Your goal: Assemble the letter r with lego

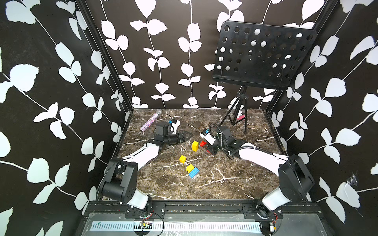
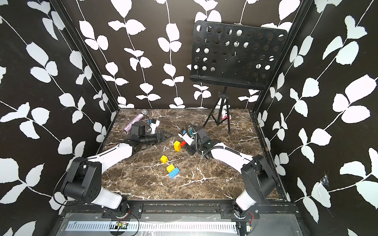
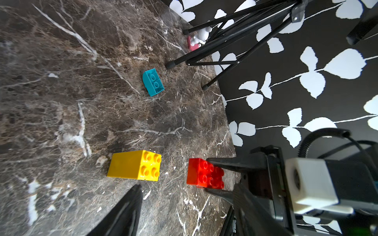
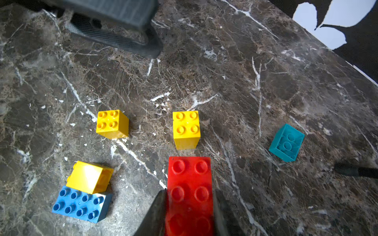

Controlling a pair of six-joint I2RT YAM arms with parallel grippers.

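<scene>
A red brick (image 4: 189, 181) is held in my right gripper, whose fingers press on its sides; it hangs just right of an upright yellow brick (image 1: 195, 146). My left gripper is open, its fingers above the table facing that yellow brick and the red one. Toward the front lie a small yellow brick (image 4: 112, 125), another yellow brick (image 4: 88, 176) on its side, and a blue brick (image 4: 80, 206) against it. A teal brick (image 3: 152, 81) lies farther back.
The black music stand's legs (image 3: 185, 59) stand at the back right with a small white-and-pink figure. A glittery microphone (image 1: 149, 122) lies at the back left. The marble table (image 1: 220, 184) is clear at the front right.
</scene>
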